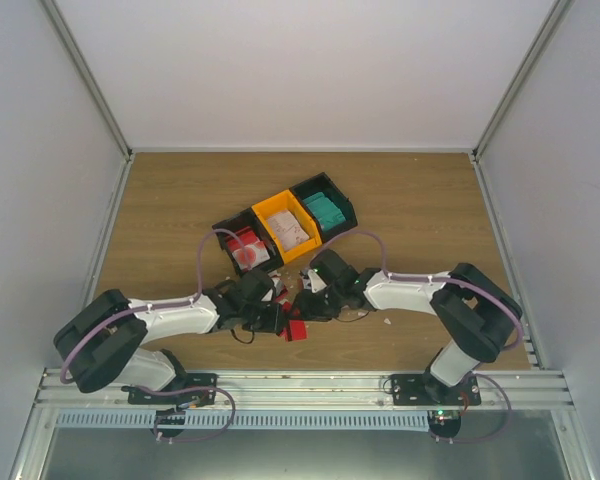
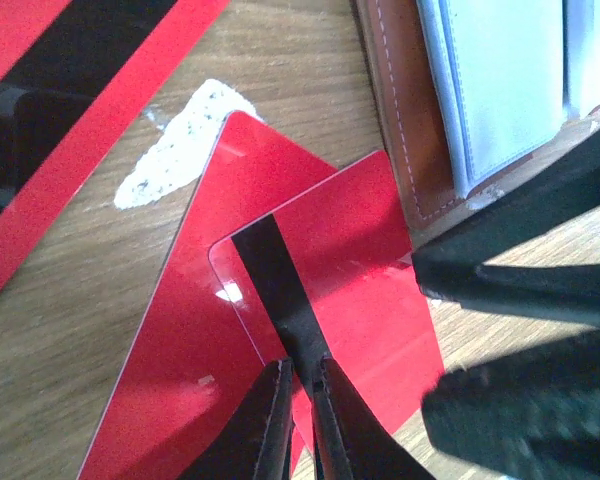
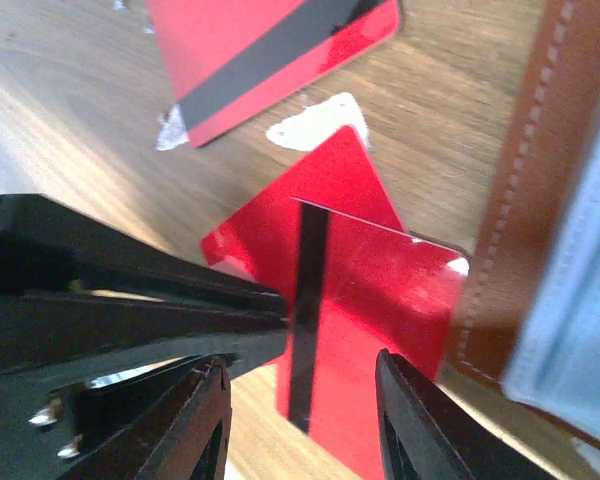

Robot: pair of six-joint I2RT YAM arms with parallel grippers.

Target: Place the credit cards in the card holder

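In the left wrist view, my left gripper is shut on the edge of a red card with a black stripe [image 2: 365,260]. That card is tilted up from a second red card [image 2: 185,330] beneath it. A brown stitched card holder [image 2: 405,110] with pale blue inside is beside the held card's far edge. My right gripper stands part open near this card, with a gap between its fingertips; the right wrist view shows the card [image 3: 375,300] beyond them. From above, the arms hide most of the holder.
Another striped red card [image 2: 70,80] lies apart on the wood. Behind the arms stand joined bins: black with red and white items [image 1: 220,226], yellow [image 1: 261,212], and black with teal items [image 1: 352,212]. Both grippers are crowded close together; the table's sides are clear.
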